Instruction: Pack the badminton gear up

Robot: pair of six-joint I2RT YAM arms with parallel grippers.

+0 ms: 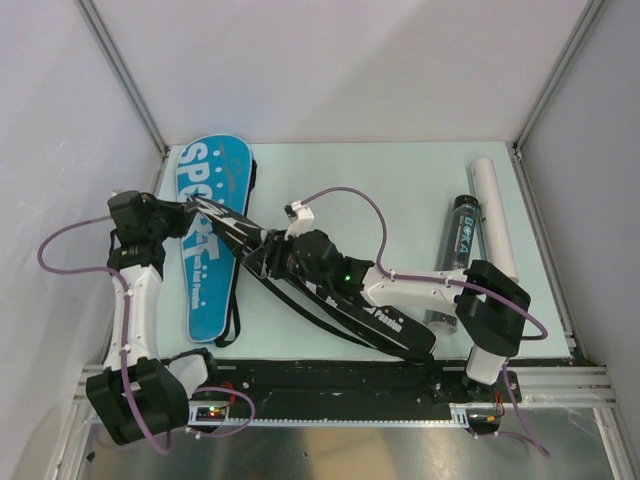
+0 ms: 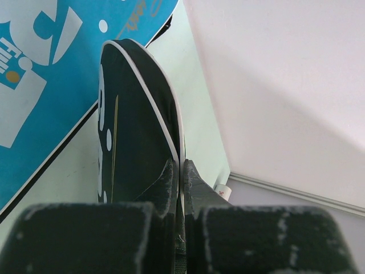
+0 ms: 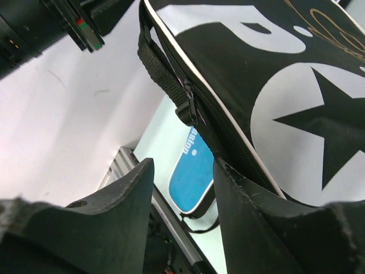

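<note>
In the top view a black badminton bag [image 1: 385, 325] with white print lies slantwise from the upper left to the table's front edge. My left gripper is shut on the pale-edged rim of its upper end. Over the bag's upper part, my right gripper stands open with nothing between its fingers. From the right wrist, the bag's white-piped edge passes close to one finger [image 3: 227, 185], with a black zipper pull [image 3: 191, 103] and strap beyond the fingertips. Whether that finger touches the bag, I cannot tell.
A blue bag [image 1: 208, 290] marked SPORT lies flat at the left, partly under the black bag's end. On the right are a dark shuttlecock tube [image 1: 462, 235] and a long white roll [image 1: 492, 215]. The table's upper middle is clear.
</note>
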